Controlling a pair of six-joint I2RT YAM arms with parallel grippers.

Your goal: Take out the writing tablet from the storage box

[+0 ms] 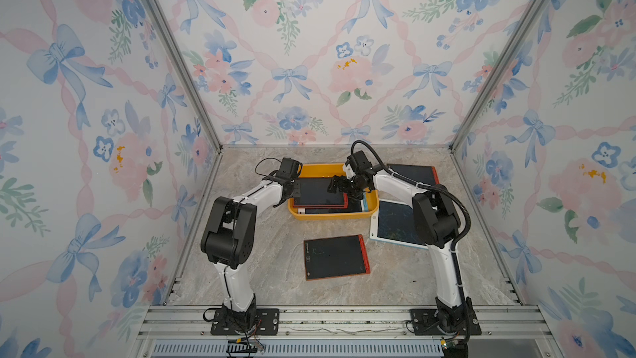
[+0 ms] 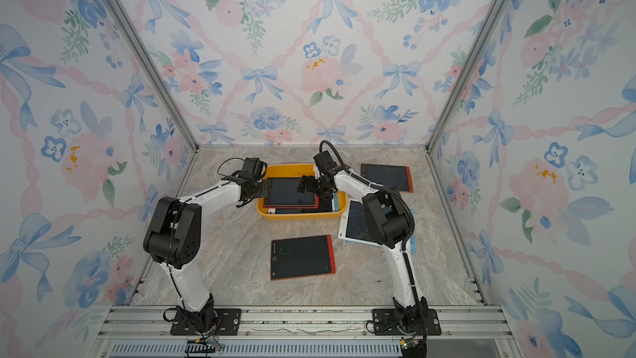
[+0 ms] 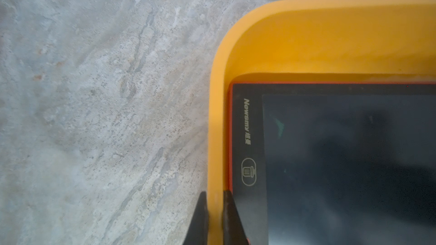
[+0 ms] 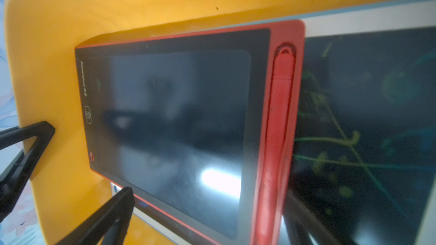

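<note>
The yellow storage box (image 1: pixel 334 216) stands at the back middle of the table. Inside, a black writing tablet with a red edge (image 4: pixel 181 109) lies flat, its red pen side (image 4: pixel 277 122) to the right. Other tablets show beneath it, among them a white-framed one (image 4: pixel 363 109) with coloured scribbles. My left gripper is shut on the box's left rim, one finger each side of the wall. Over the tablet's right part, my right gripper is open, fingers wide apart, nothing held.
In front of the box a red-edged tablet (image 1: pixel 336 257) lies on the table. A white tablet (image 1: pixel 397 222) lies right of the box, partly under my right arm, and another red-edged tablet (image 2: pixel 387 177) is behind it. The table's left front is bare.
</note>
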